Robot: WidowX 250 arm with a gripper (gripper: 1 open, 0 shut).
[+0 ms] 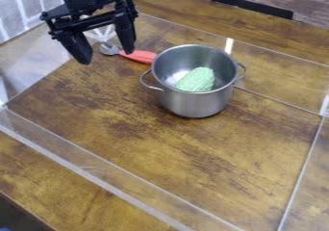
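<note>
My black gripper (103,44) hangs at the upper left, its two fingers spread wide with nothing between them. Just right of it and lower stands a steel pot (190,106) with two side handles, upright on the wooden surface. Inside the pot lies a pale green oblong object (195,79). Behind the gripper and left of the pot lies a utensil with a red handle (139,56) and a metal head, partly hidden by the gripper.
The wooden tabletop (154,167) is bare in the front and on the right. Clear plastic edges run along the left and right sides.
</note>
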